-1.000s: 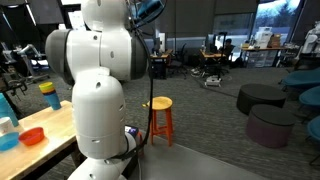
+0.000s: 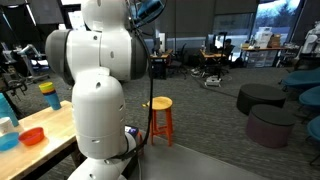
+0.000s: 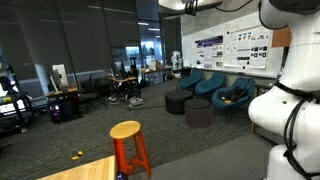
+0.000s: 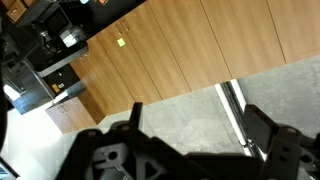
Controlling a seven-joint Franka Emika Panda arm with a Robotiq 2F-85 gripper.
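My gripper shows at the bottom of the wrist view, its two dark fingers spread well apart. Between them is only the grey floor and a bright metal strip, with nothing held. It hangs high above the grey floor, with wooden cabinets tilted in that view. The exterior views do not show the gripper, only parts of the white arm (image 2: 98,100). On the wooden table in exterior view 1 sit a red bowl (image 2: 32,136), a blue bowl (image 2: 8,141) and a white container (image 2: 5,126). Stacked colored cups (image 2: 47,87) stand farther back.
An orange stool (image 3: 126,130) stands on the floor beside the table. Dark round ottomans (image 2: 270,127) and blue chairs (image 3: 238,90) are farther off. Much of the wooden table (image 3: 95,170) is outside exterior view 2. The floor between stool and ottomans is open.
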